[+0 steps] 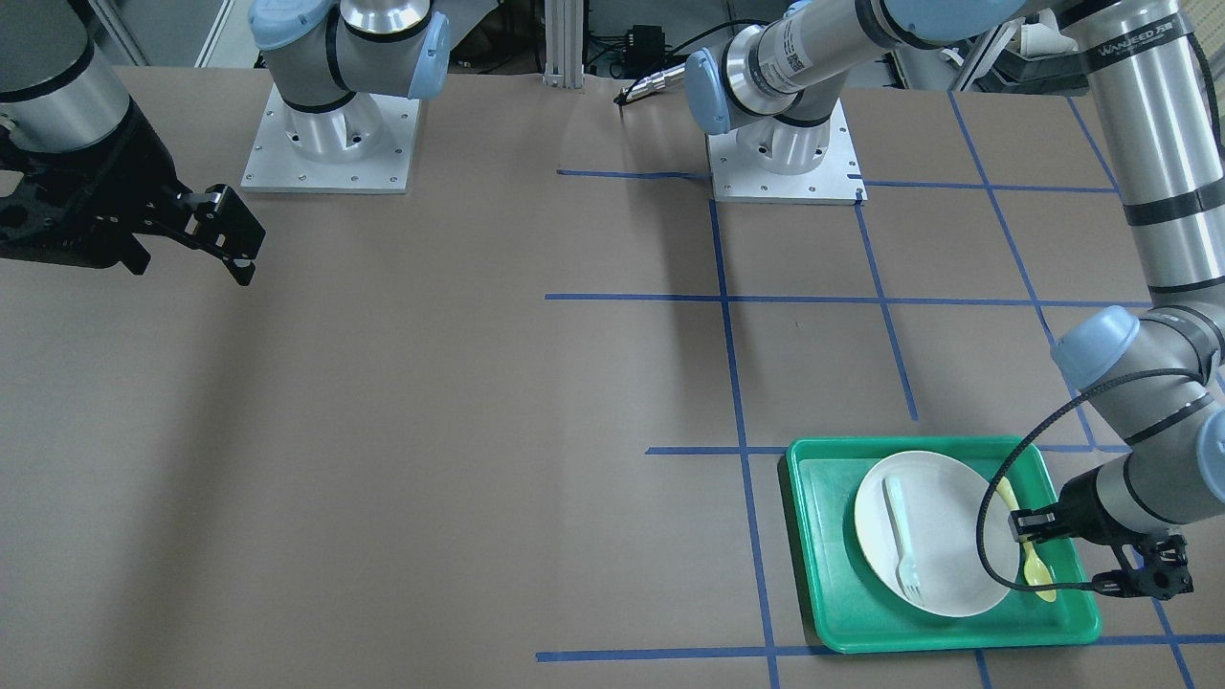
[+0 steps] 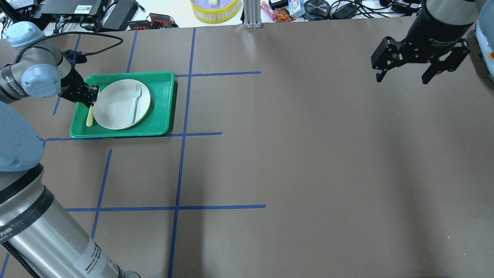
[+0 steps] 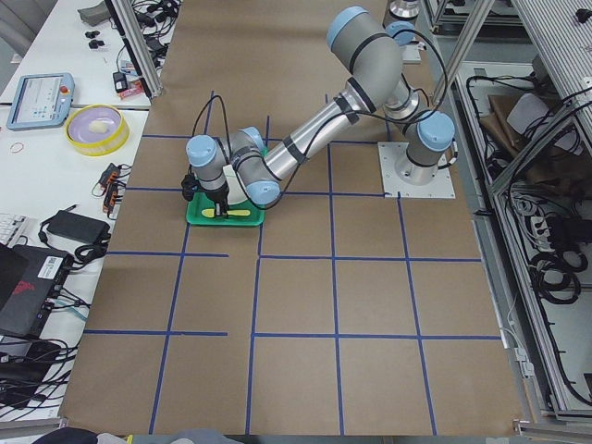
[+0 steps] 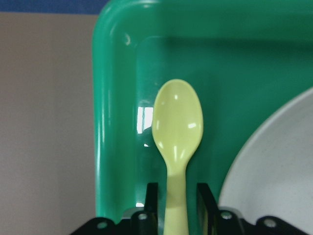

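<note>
A green tray (image 1: 827, 540) at the lower right holds a white plate (image 1: 953, 517) with a pale fork (image 1: 902, 534) on it. A yellow spoon (image 4: 177, 122) lies in the tray between its rim and the plate, bowl toward the top in the wrist view. My gripper is low over the tray with its fingers open, one on each side of the spoon's handle, apart from it.
A second robot's gripper (image 2: 403, 69) hangs at the opposite side of the table. The middle of the taped table (image 2: 301, 153) is clear. A cable loop hangs from my wrist.
</note>
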